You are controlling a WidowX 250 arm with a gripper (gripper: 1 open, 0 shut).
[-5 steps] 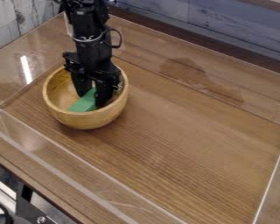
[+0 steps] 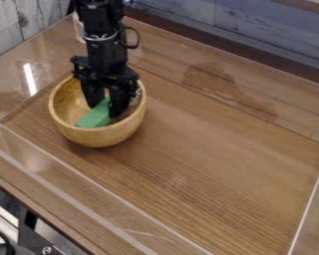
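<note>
A wooden bowl [image 2: 80,128] sits on the left part of the wooden table, a green object [image 2: 97,117] inside it. The black gripper [image 2: 109,101] reaches down into the bowl at the green object's upper end. Its fingertips are dark and partly lost against the object and the bowl's shadow, so their exact hold is hard to see; they appear closed on the green object.
The table [image 2: 215,169] is bare to the right and in front of the bowl. Grey-blue walls stand along the back. A dark cable lies at the lower left corner.
The gripper has shifted slightly upward, and the bowl has stayed in place.
</note>
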